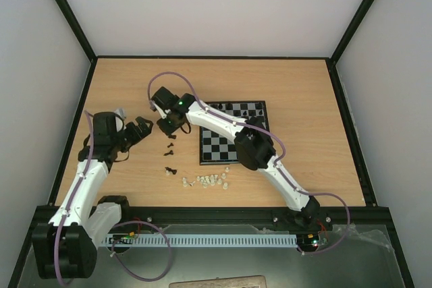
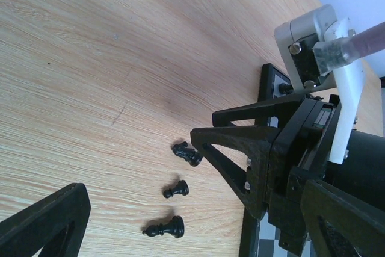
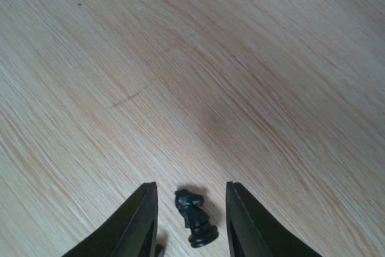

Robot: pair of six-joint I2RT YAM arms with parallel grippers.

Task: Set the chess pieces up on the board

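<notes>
The chessboard [image 1: 219, 156] lies mid-table, several black pieces [image 1: 251, 112] along its far side. Left of it are loose black pieces: a knight [image 2: 187, 153], a small pawn [image 2: 176, 189] and a taller piece [image 2: 165, 227], all lying on their sides on the wood. My right gripper hangs above the knight, its fingers apart; the knight [image 3: 196, 218] shows between the fingers, not gripped. Off to the left, my left gripper [image 1: 146, 126] stands open with a loose black pawn and a taller black piece showing between its fingers. The right arm covers part of the board from above.
Several white pieces [image 1: 210, 180] lie in a cluster near the table's front edge, below the board. The two grippers are close together left of the board. The table's far side and right side are clear.
</notes>
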